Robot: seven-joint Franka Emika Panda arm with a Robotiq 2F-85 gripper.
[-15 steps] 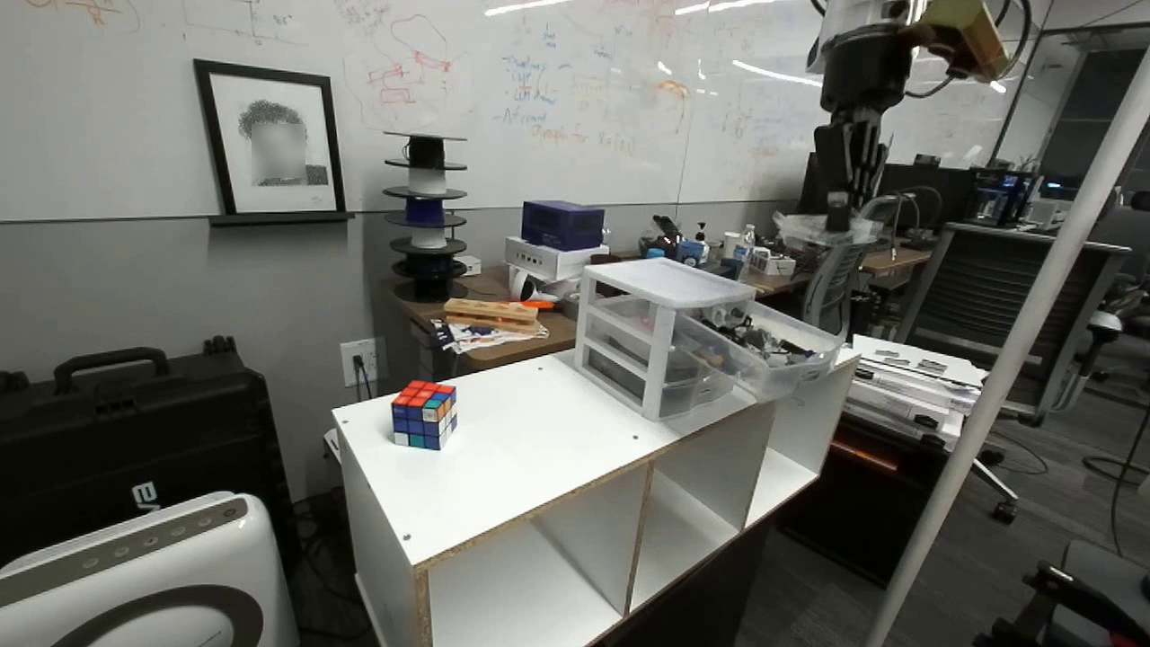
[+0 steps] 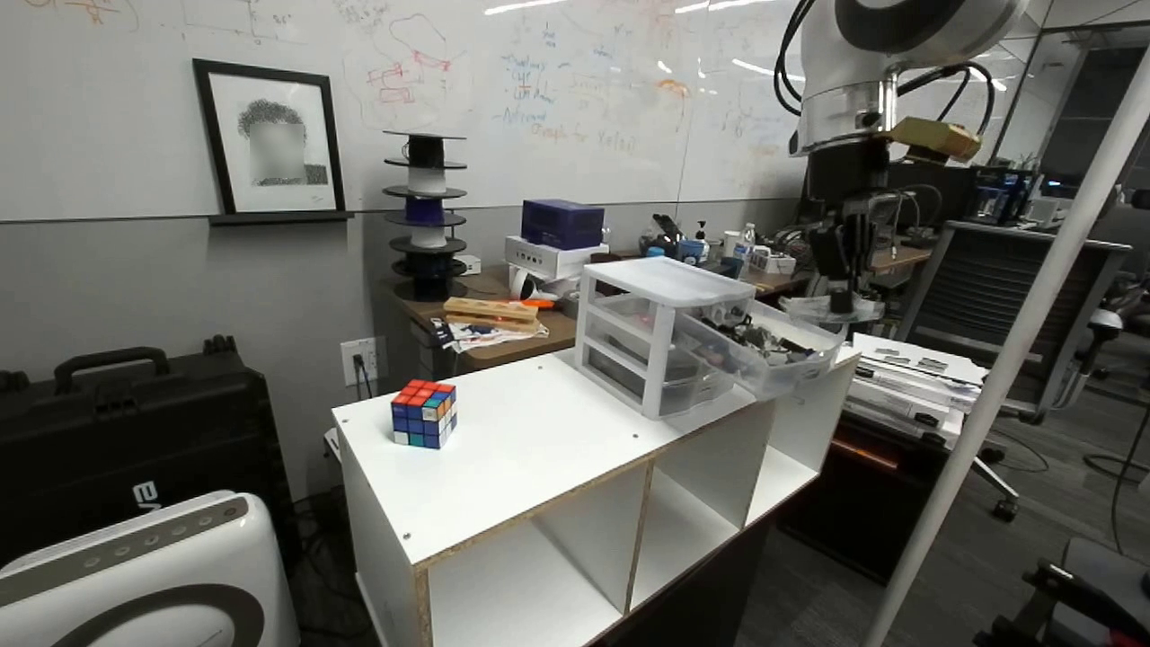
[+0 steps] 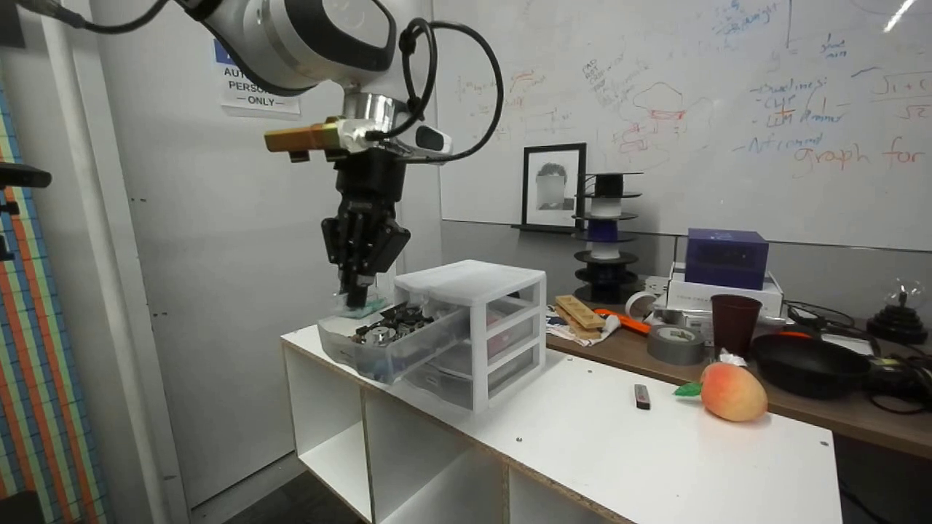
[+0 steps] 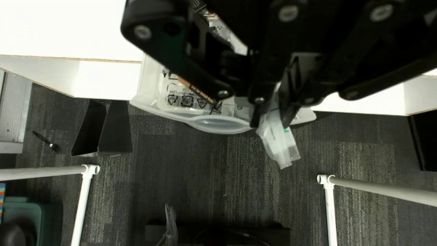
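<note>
My gripper is shut on a clear plastic bag (image 4: 280, 143), which hangs out past the fingertips. In exterior view 1 the bag (image 2: 825, 311) shows as a crinkled, see-through shape around the gripper's tip (image 2: 838, 297). From exterior view 2, the gripper (image 3: 356, 295) points down just above the outer end of a pulled-out drawer (image 3: 362, 356). The drawer (image 2: 792, 377) is translucent and holds dark parts and clear packets (image 4: 184, 96). It belongs to a small white-framed drawer unit (image 2: 658, 323). The black gripper linkage covers much of the drawer in the wrist view.
The drawer unit stands on a white shelf (image 2: 517, 464). A Rubik's cube (image 2: 423, 414) sits at its far end in exterior view 1; exterior view 2 shows a peach (image 3: 734, 392) and a small dark-red block (image 3: 642, 397) there. Beyond the drawer's front is open floor (image 4: 192, 164).
My gripper has come down with the bag, closer to the open drawer's level. The drawer unit and cube have stayed where they were.
</note>
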